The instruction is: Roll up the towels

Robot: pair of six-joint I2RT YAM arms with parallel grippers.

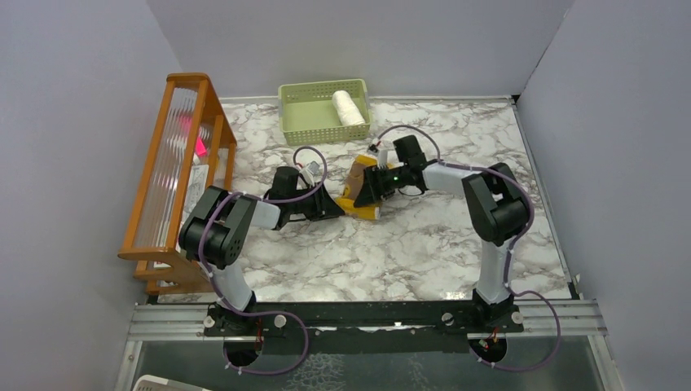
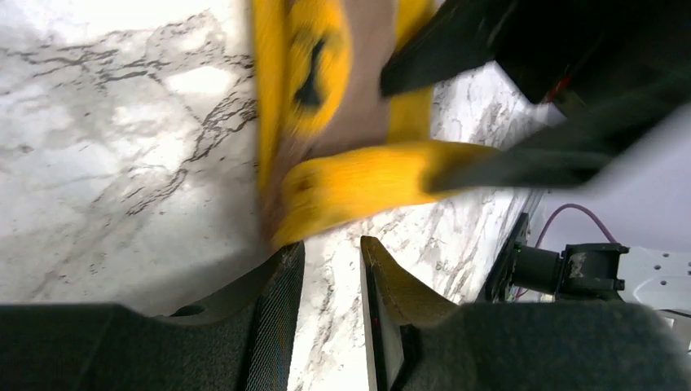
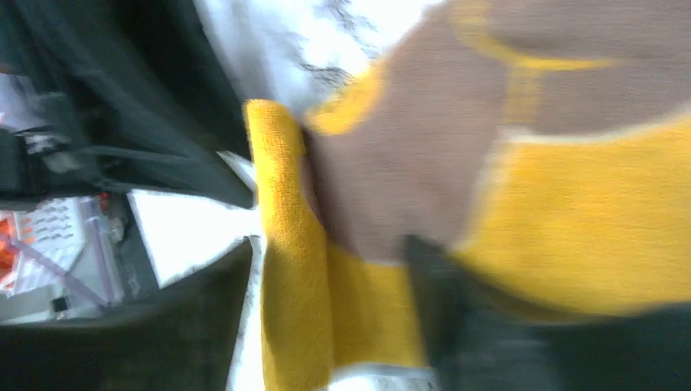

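In the top view the yellow and brown towel (image 1: 367, 212) lies mid-table, partly hidden under my right gripper (image 1: 363, 200). The right wrist view is blurred, but a raised yellow fold of the towel (image 3: 293, 269) stands between the parted fingers of that gripper. My left gripper (image 1: 338, 213) is low at the towel's left side. Seen from the left wrist, the left gripper is partly open, with bare marble between its fingertips and the towel's lifted yellow edge (image 2: 350, 183) just beyond them.
A green basket (image 1: 303, 114) holding a rolled white towel (image 1: 348, 108) stands at the back. To the left is a wooden rack (image 1: 159, 163). The marble table (image 1: 383, 265) is clear in front and at the right.
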